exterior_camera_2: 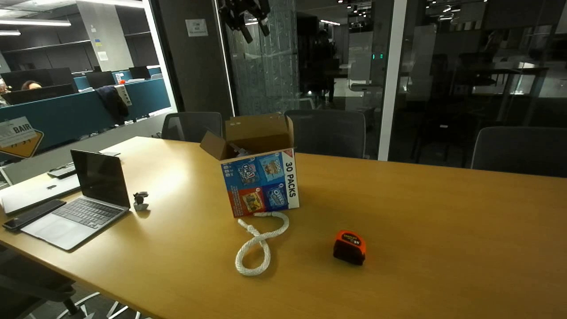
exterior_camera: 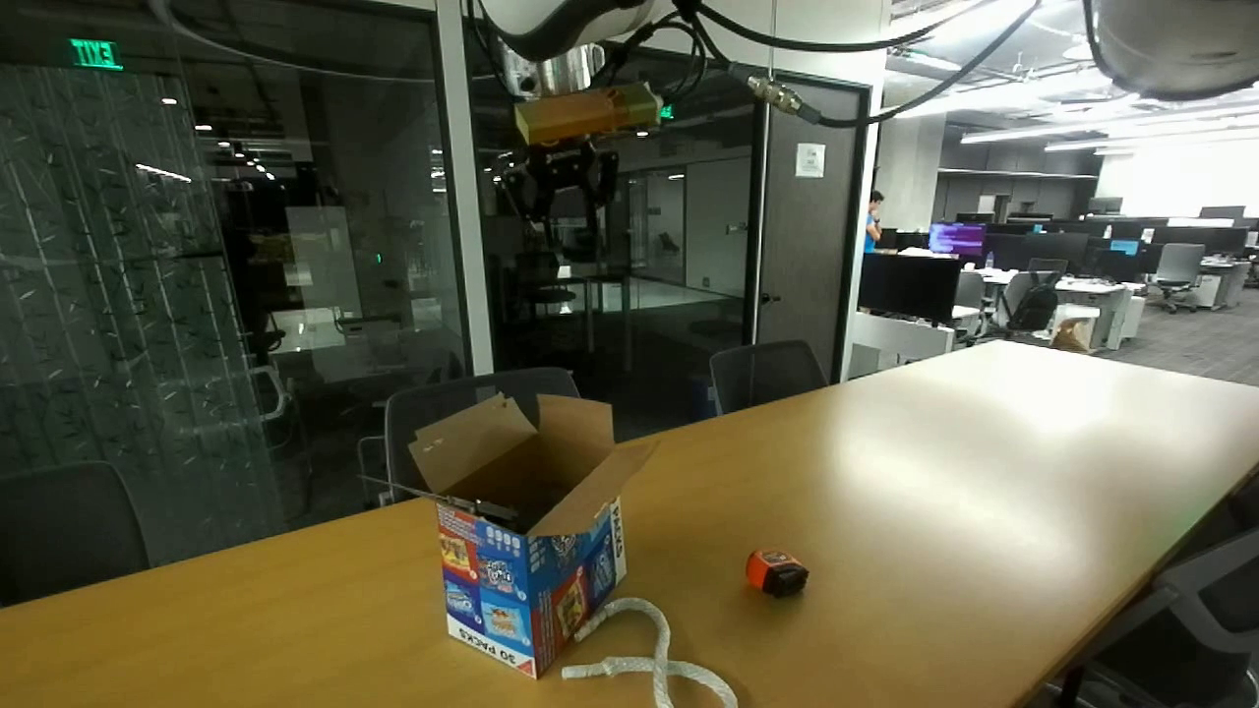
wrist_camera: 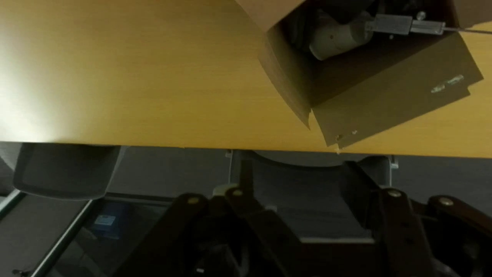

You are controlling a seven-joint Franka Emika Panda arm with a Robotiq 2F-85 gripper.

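My gripper (exterior_camera: 569, 224) hangs high above the table, well over the cardboard box. In the wrist view its dark fingers (wrist_camera: 247, 177) stand apart, and nothing shows between them. The open snack box (exterior_camera: 519, 578) stands upright on the table with its flaps spread. Inside it, the wrist view shows a pale cylindrical object (wrist_camera: 339, 39) and a grey metal piece (wrist_camera: 392, 24) with a thin rod reaching past the rim. A white rope (exterior_camera_2: 254, 244) lies looped in front of the box. Beside the rope sits an orange and black tape measure (exterior_camera_2: 349, 247).
A laptop (exterior_camera_2: 98, 196), a dark phone-like slab (exterior_camera_2: 34, 213) and a small dark gadget (exterior_camera_2: 140, 201) occupy one end of the table (exterior_camera: 944, 496). Chairs line the glass wall side. Much of the tabletop beyond the tape measure is bare.
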